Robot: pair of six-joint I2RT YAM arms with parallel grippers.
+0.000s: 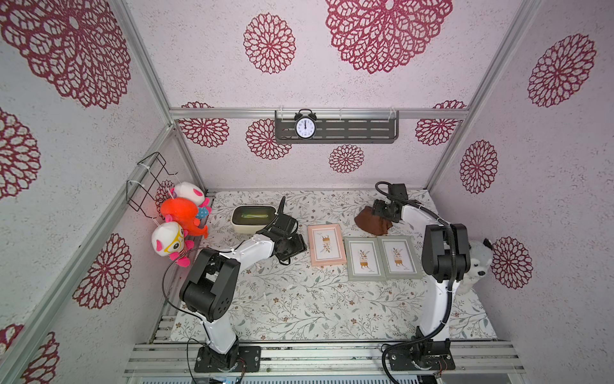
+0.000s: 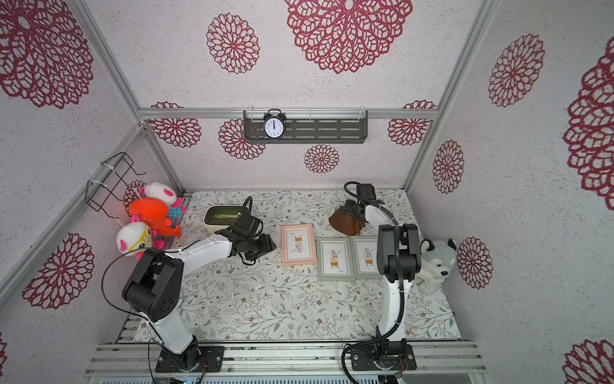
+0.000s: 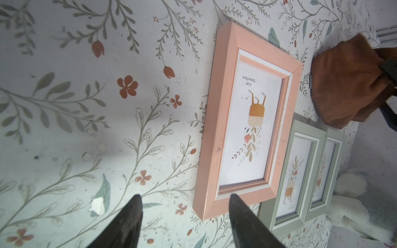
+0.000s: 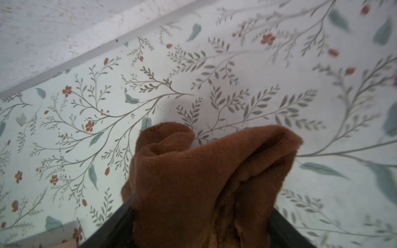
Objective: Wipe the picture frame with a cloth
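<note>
A pink picture frame (image 1: 326, 244) lies flat mid-table, with two sage-green frames (image 1: 364, 258) overlapping or side by side to its right. My left gripper is open over the table just left of the pink frame, nothing between its fingers. A brown cloth (image 4: 186, 177) lies behind the green frames, bunched up between the fingers of my right gripper; those fingers stand apart, mostly hidden by the cloth, and I cannot tell whether they are closed on it.
A cream container (image 2: 216, 227) sits at back left, partly behind my left arm. Plush toys (image 2: 150, 217) are piled at the left wall, and a grey husky plush (image 2: 438, 265) sits at the right. The front-middle table (image 1: 319, 300) is clear.
</note>
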